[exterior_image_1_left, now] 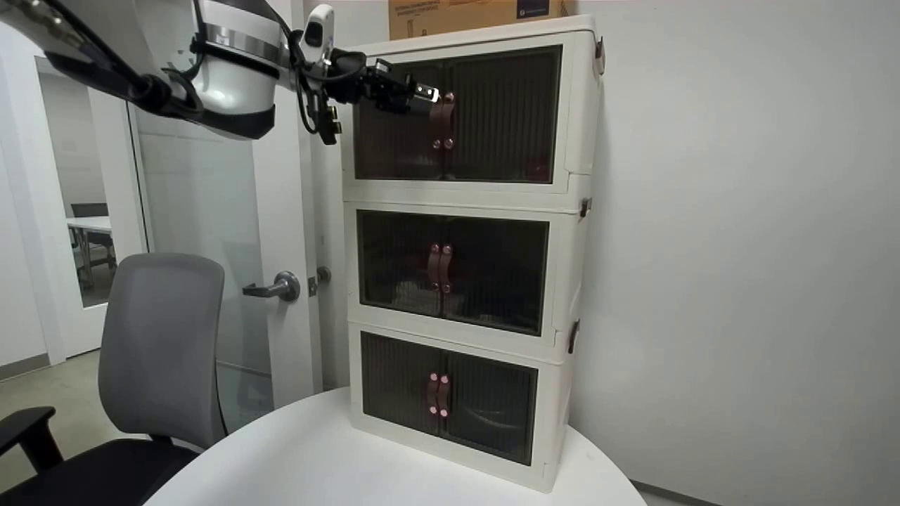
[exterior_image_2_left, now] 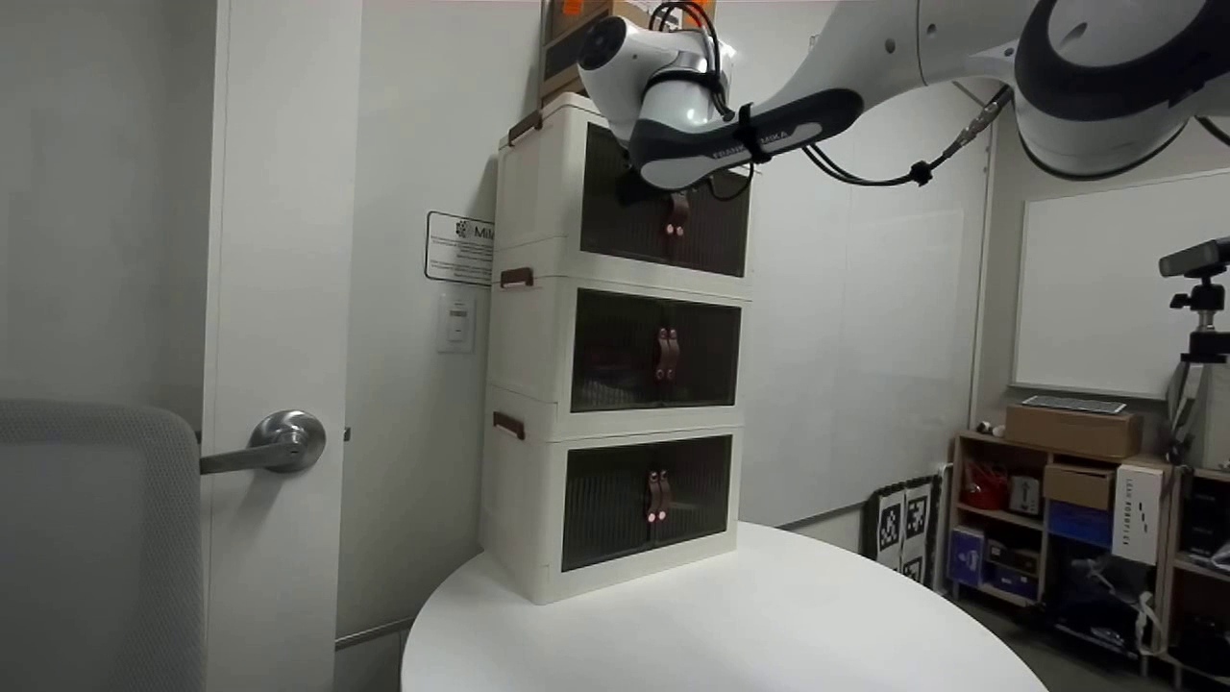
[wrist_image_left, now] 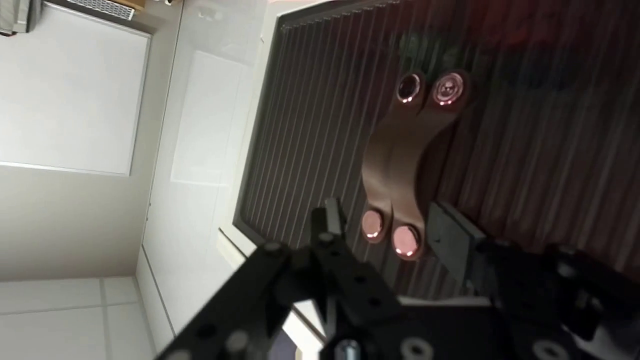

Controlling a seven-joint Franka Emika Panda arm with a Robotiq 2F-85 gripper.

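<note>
A white three-tier cabinet (exterior_image_1_left: 472,197) has dark ribbed doors, all closed. On its top tier, two brown leather strap handles (wrist_image_left: 393,159) sit side by side, fixed with pinkish metal studs. My gripper is open in front of them, its two fingers (wrist_image_left: 459,243) on either side of the straps' upper ends. Whether either finger touches a strap cannot be made out. In exterior view 1 the fingertips (exterior_image_1_left: 427,93) overlap the left edge of the top handles. The arm (exterior_image_2_left: 715,138) hides much of the gripper in exterior view 2.
The cabinet stands on a white round table (exterior_image_2_left: 715,634) that is otherwise bare. A cardboard box (exterior_image_1_left: 472,17) lies on top of the cabinet. A grey chair (exterior_image_1_left: 160,346) and a door lever (exterior_image_1_left: 274,289) are to the left.
</note>
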